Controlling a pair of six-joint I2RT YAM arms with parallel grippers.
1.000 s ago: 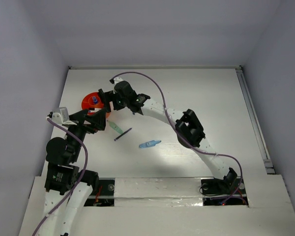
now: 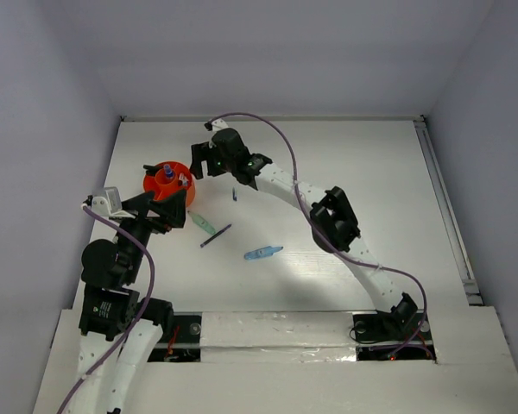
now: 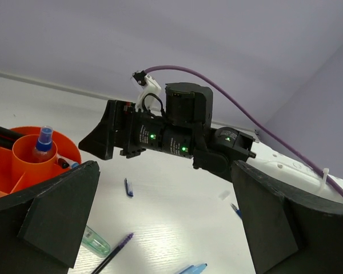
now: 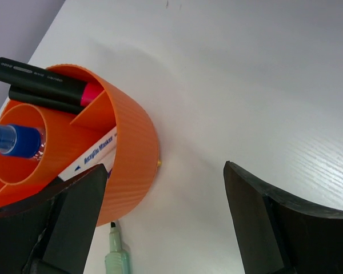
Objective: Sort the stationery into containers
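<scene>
An orange multi-compartment holder point(image 4: 134, 148) at the back left holds black markers point(image 4: 43, 80), a blue-capped bottle point(image 4: 23, 140) and white items point(image 4: 88, 155). My right gripper point(image 2: 200, 160) is just right of the holder, open, empty between its fingers. My left gripper point(image 2: 162, 210) hangs open at the holder's front. Loose on the table are a green highlighter point(image 2: 203, 223), a dark pen point(image 2: 216, 235), a small pen point(image 2: 234, 194) and a blue item point(image 2: 263, 252).
The table's right half point(image 2: 397, 207) is mostly clear, apart from a blue pen and the right arm over it. Walls stand at back and sides.
My right gripper has lifted back and rightward from over the holder; a dark marker now shows across the holder's back-left part. The left arm is still.
</scene>
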